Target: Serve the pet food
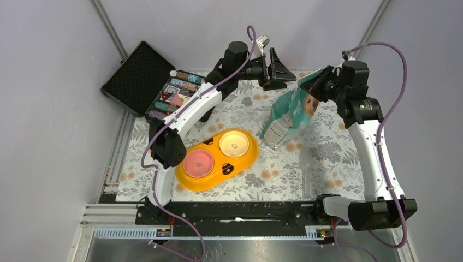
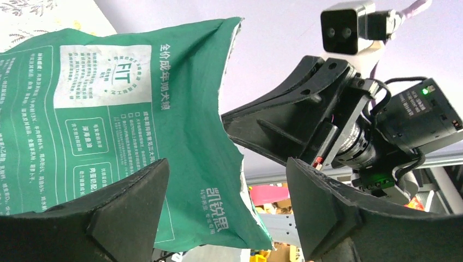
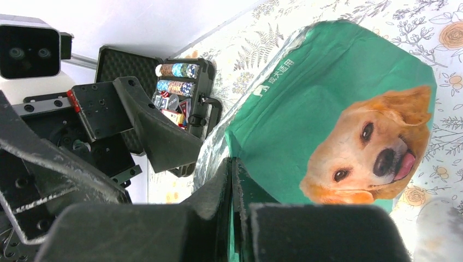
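Observation:
A green pet food bag (image 1: 293, 114) with a dog's face (image 3: 371, 153) stands at the back right of the table. My right gripper is shut on the bag's top edge, as the right wrist view shows. My left gripper (image 1: 278, 71) stands open just left of the bag's top; in the left wrist view the bag (image 2: 125, 125) lies beyond its spread fingers. An orange feeder (image 1: 241, 159) with a pink bowl (image 1: 198, 162) and a cream bowl (image 1: 233, 143) sits at front left. A clear scoop (image 1: 306, 166) lies right of it.
An open black case (image 1: 137, 76) with rolls and packets takes the back left, partly under my left arm. The patterned table (image 1: 256, 185) is clear at the front middle. Walls close in at the sides and back.

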